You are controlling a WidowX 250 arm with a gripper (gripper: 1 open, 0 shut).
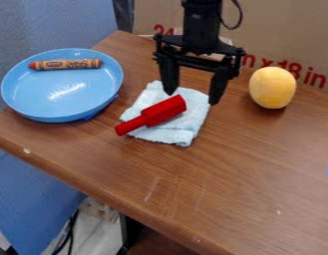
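Observation:
My black gripper hangs over the back of the table, open, its two fingers apart with nothing seen between them. Below it a red cylindrical object with a narrower end lies diagonally on a folded white cloth. A yellow rounded object sits to the right of the gripper, apart from it. At the left is a blue plate with an orange crayon-like stick lying on its back part.
The wooden table is clear across the front and right. A cardboard box stands behind it, and the table's left edge borders a blue surface.

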